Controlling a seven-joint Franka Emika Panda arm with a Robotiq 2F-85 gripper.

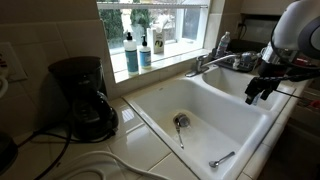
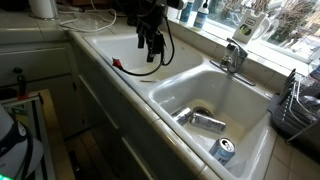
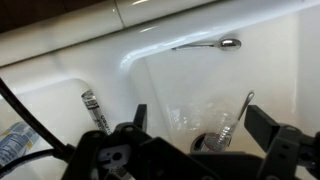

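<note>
Above the double sink [image 1: 150,117] hangs my gripper, its two fingers spread wide with nothing between them. A metal spoon [image 3: 228,44] lies in one white basin, near its wall. Another metal utensil [image 3: 241,112] rests by the drain in that basin, partly hidden behind the gripper. From the first exterior view, the spoon [image 1: 222,160] is near the front and the other utensil [image 1: 181,121] farther back. The second exterior view shows the gripper [image 2: 150,45] over the far basin, well clear of the near one.
The near basin holds a blue can [image 2: 222,151] and two silvery cylinders [image 2: 207,122]. A faucet [image 2: 235,58] stands behind the sink. Soap bottles [image 1: 144,52] line the windowsill. A black coffee maker [image 1: 83,98] and a pale hose [image 1: 105,157] occupy the counter.
</note>
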